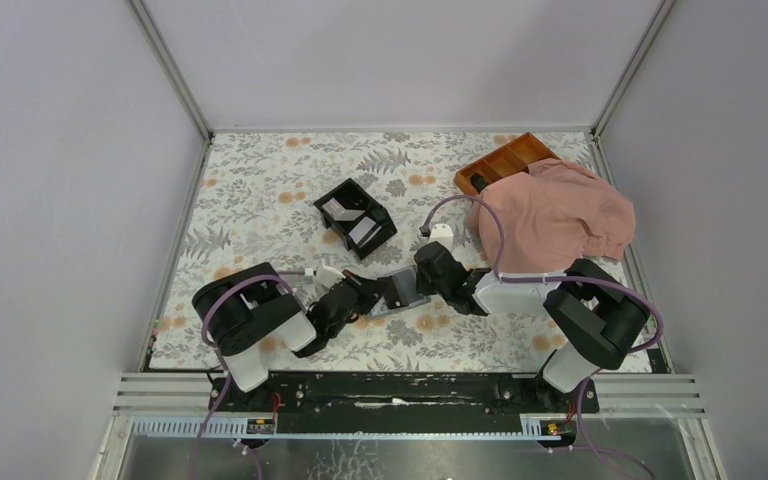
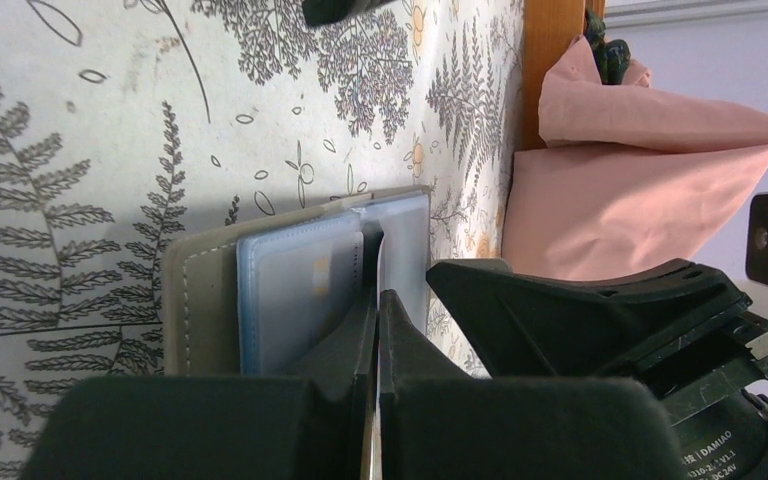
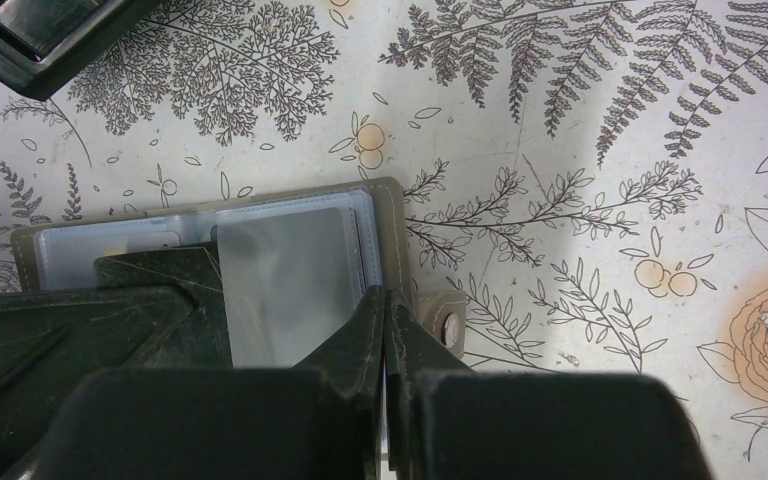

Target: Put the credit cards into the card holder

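An open card holder (image 1: 407, 287) with translucent sleeves (image 3: 290, 280) lies at the front middle of the table. In the left wrist view my left gripper is shut at a sleeve opening, a thin pale edge along its fingertips; whether that edge is between them is unclear. My right gripper is shut at the holder's right side, over the sleeve edge in the right wrist view; what, if anything, it pinches is hidden. A black tray (image 1: 331, 192) with white cards (image 1: 363, 229) sits behind the holder.
A wooden compartment box (image 1: 510, 155) stands at the back right, partly under a pink cloth (image 1: 560, 210). The left and back left of the patterned table are clear.
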